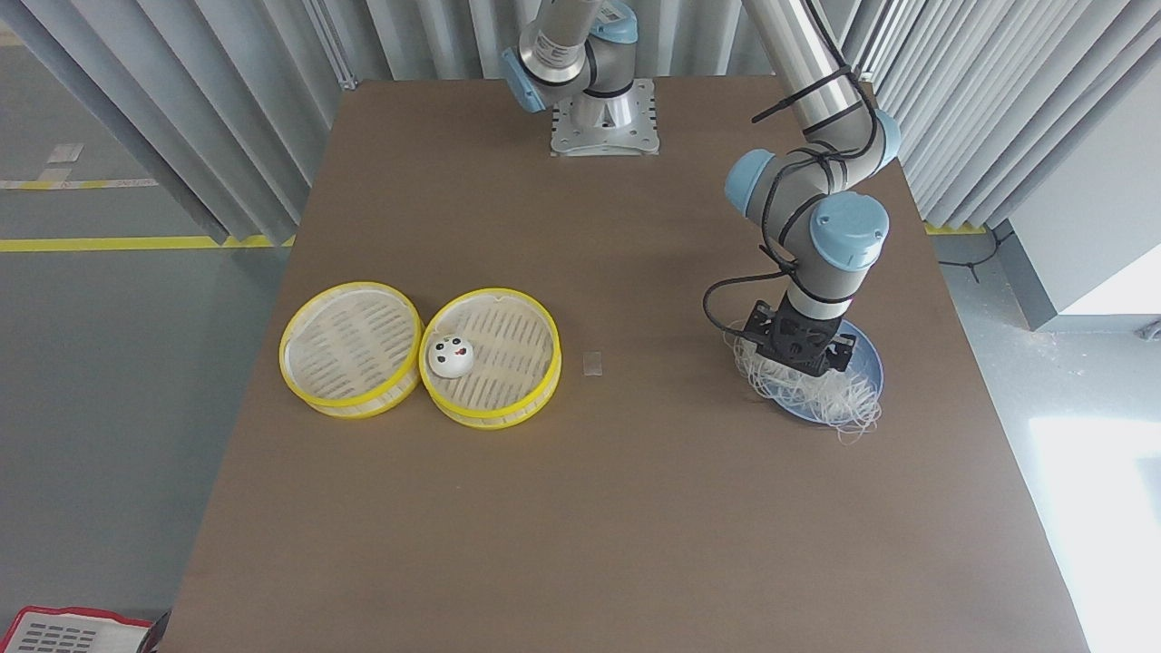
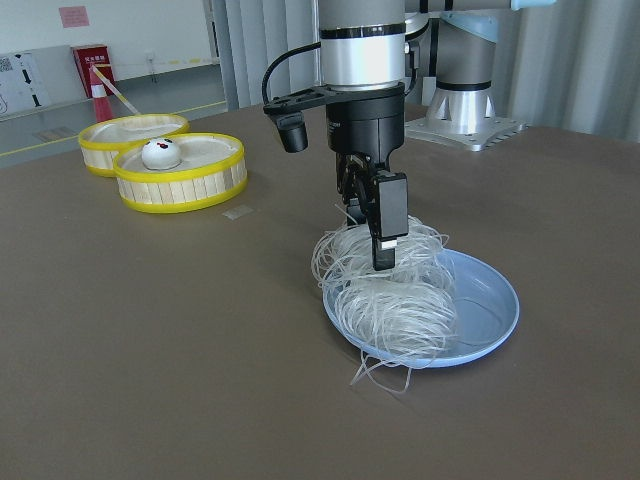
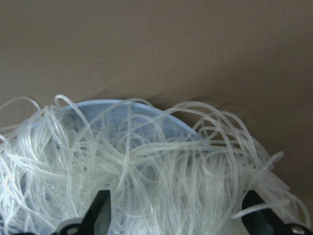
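Observation:
My gripper is down over the pale translucent strands point(image 2: 395, 315) heaped on a light blue plate point(image 2: 480, 300) at the table's right side. In the wrist view its two black fingertips stand wide apart within the strands point(image 3: 146, 171), some draped over the right finger. The fingers are open. Some strands hang over the plate's rim onto the table.
Two yellow-rimmed steamer baskets point(image 1: 350, 401) sit on the left of the brown table point(image 1: 609, 522), the right one holding a white ball with a face point(image 1: 451, 355). A robot base point(image 1: 604, 136) stands at the back. The table's front is clear.

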